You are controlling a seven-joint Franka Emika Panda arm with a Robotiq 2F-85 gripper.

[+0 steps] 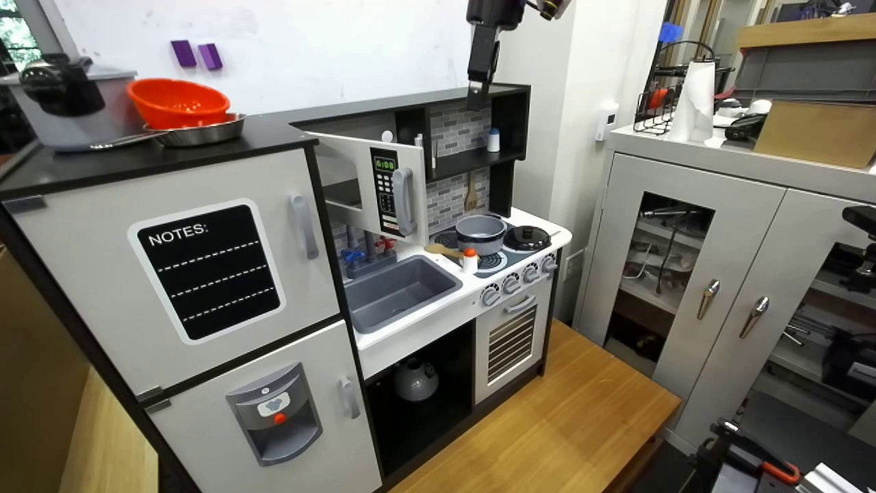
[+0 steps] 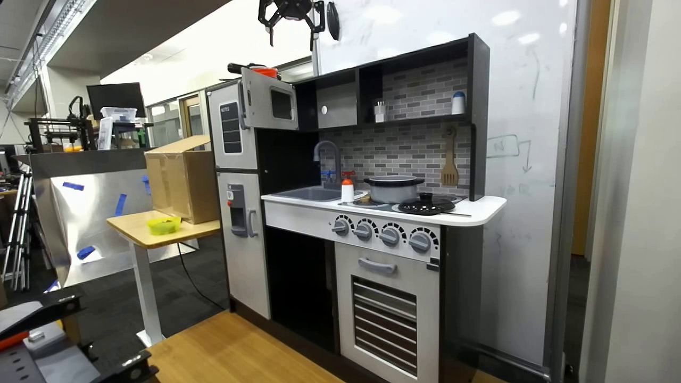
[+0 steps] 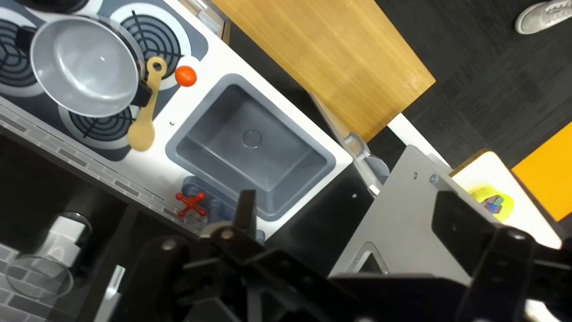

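Note:
My gripper (image 2: 292,43) hangs high above the toy kitchen, its two fingers spread wide and nothing between them. In exterior view 1 it is seen edge-on, in front of the upper shelf at the right. Below it in the wrist view lies the empty grey sink (image 3: 252,138). The microwave door (image 1: 353,181) stands swung open. On the stove sits a grey pot (image 1: 481,234) without a lid, beside a black lid (image 1: 526,238). A wooden spoon (image 3: 149,115) and a white shaker with an orange cap (image 3: 185,75) lie between pot and sink.
A red colander (image 1: 179,103) and a metal pan (image 1: 201,131) rest on the cabinet top. The shelf holds a blue-capped bottle (image 2: 458,103); a wooden spatula (image 2: 449,159) hangs beneath. A kettle (image 1: 416,381) stands in the lower opening. Air around the gripper is clear.

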